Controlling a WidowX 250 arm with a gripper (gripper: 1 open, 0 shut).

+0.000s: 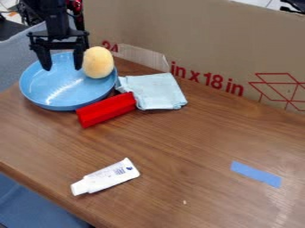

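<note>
My black gripper (62, 61) is at the upper left, open, its fingers reaching down over the blue plate (50, 92) with nothing visible between them. A pale yellow, rounded object (99, 64) sits at the right side of the plate, just right of my gripper. A red rectangular block (106, 109) lies at the front right of the plate, and a folded light-blue cloth (155, 92) is beside it to the right.
A white tube (105, 177) lies near the front edge of the wooden table (202, 151). A blue tape strip (255, 175) is at the right. A cardboard box (215, 40) stands along the back. The middle and right of the table are clear.
</note>
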